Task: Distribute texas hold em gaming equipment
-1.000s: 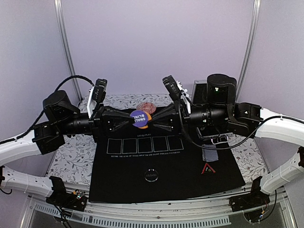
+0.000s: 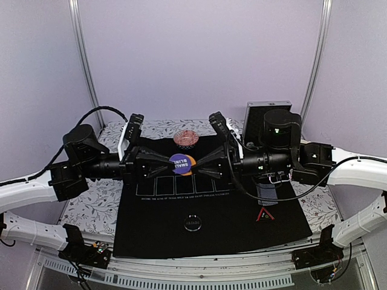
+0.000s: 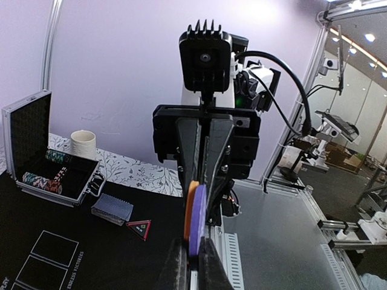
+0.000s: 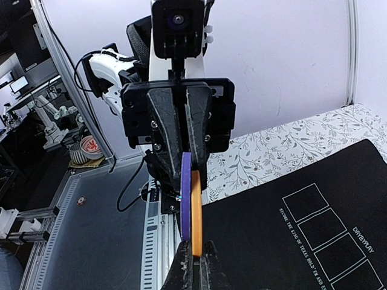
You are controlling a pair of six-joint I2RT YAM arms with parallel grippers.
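Observation:
A purple "SMALL BLIND" disc (image 2: 180,164) and an orange disc behind it are held upright, face to face, above the mat's middle, between my two grippers. My left gripper (image 2: 169,164) and my right gripper (image 2: 197,165) point at each other, the left shut on the purple disc and the right on the orange disc. In both wrist views the purple disc (image 3: 197,220) and orange disc (image 3: 189,211) appear edge-on. A dealer disc (image 2: 192,223) and red triangle marker (image 2: 264,214) lie on the black mat (image 2: 151,229).
An open chip case (image 3: 27,139), a white mug (image 3: 83,144) and a card deck (image 3: 112,209) stand on the right side. A red bowl (image 2: 185,138) sits at the back. The mat's front left is clear.
Both arms have shifted slightly down and toward the front in the top view, with the two discs, moving a little right as well.

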